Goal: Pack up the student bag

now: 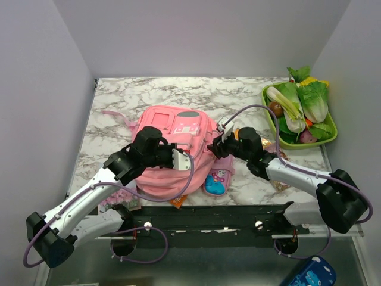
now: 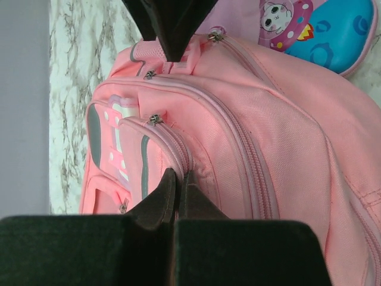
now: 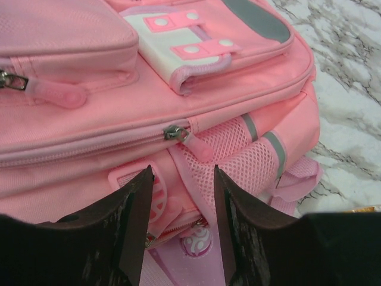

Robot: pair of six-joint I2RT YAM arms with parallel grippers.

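Observation:
The pink backpack (image 1: 153,117) lies flat on the marble table, its zips and small front pocket (image 2: 134,161) filling the left wrist view. Over that pocket, my left gripper is shut. Its fingertips meet at the pocket's zipped edge; whether they pinch any fabric I cannot tell. At the bag's right side, my right gripper stands partly open with nothing held. Beyond its fingers a zip pull (image 3: 197,146) hangs on the bag's seam. A purple pencil case (image 1: 219,179) with a blue end lies against the bag's right side, partly covered.
A printed book (image 1: 122,201) lies mostly hidden under the left arm. An orange packet (image 1: 178,201) pokes out at the table's front edge. Snack packets (image 1: 278,183) lie near the right arm. A green basket (image 1: 328,138) of vegetables stands at right. The table's back is clear.

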